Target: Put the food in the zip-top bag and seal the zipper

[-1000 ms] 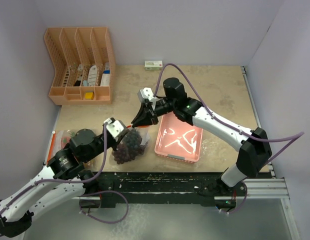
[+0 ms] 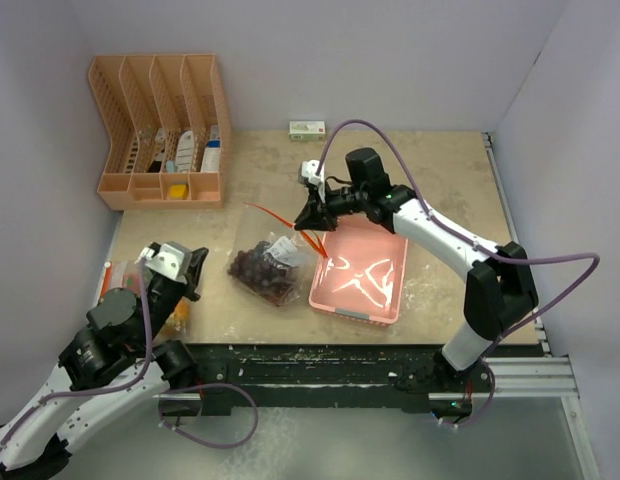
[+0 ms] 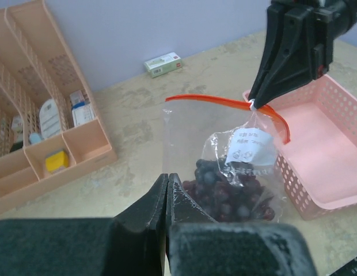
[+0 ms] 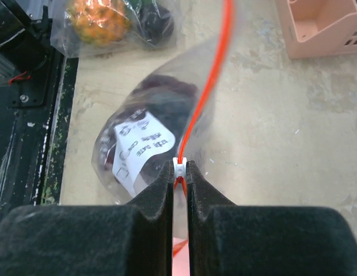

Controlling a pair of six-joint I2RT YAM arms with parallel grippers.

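Note:
A clear zip bag with an orange zipper, holding dark grapes (image 2: 255,270) and a white label (image 3: 250,144), rests on the table. My right gripper (image 2: 308,222) is shut on its small white zipper slider (image 4: 179,168), on the orange strip. My left gripper (image 2: 190,285) is shut at the left, nothing visible between its fingers, apart from the bag. A second bag with orange and dark food (image 4: 101,20) lies at the left, largely hidden by the left arm in the top view.
A pink basket (image 2: 360,285) stands right of the bag. A peach compartment organiser (image 2: 160,70) is at the back left, a small box (image 2: 307,130) at the back. The back right table is clear.
My left gripper has moved left and away from the bag. My right gripper has moved right along with the zipper, and more of the bag shows.

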